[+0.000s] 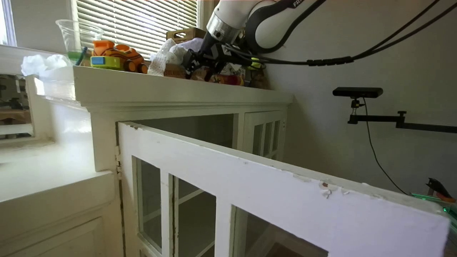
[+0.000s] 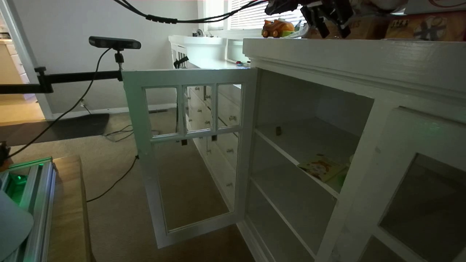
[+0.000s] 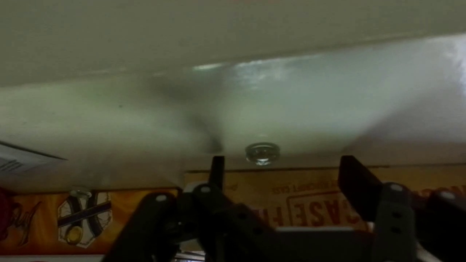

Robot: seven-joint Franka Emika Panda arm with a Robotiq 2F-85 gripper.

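Note:
Over the white countertop (image 3: 297,109), my gripper points down with its fingers apart and nothing held between them. A small, clear, shiny round object (image 3: 262,153) sits on the countertop in the wrist view, in the gap between the fingertips and nearer the left one. What it is cannot be told. In exterior view 1 the gripper (image 1: 198,77) hangs low at the counter's front edge, in front of the boxes. The other side view catches its fingertips at the top, just above the counter.
Behind the fingers lies a cardboard box (image 3: 314,205) with red print; an orange box (image 3: 43,222) is beside it. An orange toy car (image 1: 117,53), a clear cup (image 1: 77,36) and white cloth (image 1: 165,55) share the counter. Below, a glass-paned cabinet door (image 2: 192,76) stands wide open.

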